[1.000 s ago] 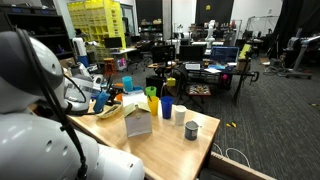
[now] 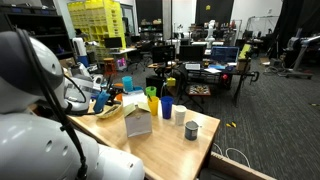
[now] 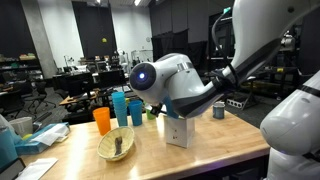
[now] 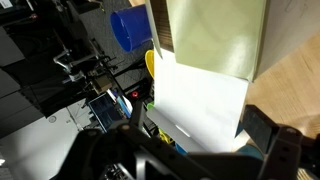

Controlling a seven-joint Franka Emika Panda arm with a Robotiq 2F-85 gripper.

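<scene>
My gripper stands open in the wrist view, its dark fingers (image 4: 264,128) spread apart with a white surface beyond the gap. That surface looks like part of the white box (image 2: 138,121), which stands upright on the table; whether the fingers touch it I cannot tell. In exterior view 2 the same box (image 3: 180,132) shows to the right of a shallow wicker basket (image 3: 116,143). The arm hides part of the scene there, and the fingertips are hard to make out in both exterior views.
Several cups stand about: an orange cup (image 3: 102,121), a tall blue cup (image 3: 120,105), a yellow cup (image 2: 153,104), a blue cup (image 2: 167,104) and a white cup (image 2: 179,115). A grey mug (image 2: 191,130) is near the table's edge. Bare tabletop (image 2: 175,155) lies in front of the box.
</scene>
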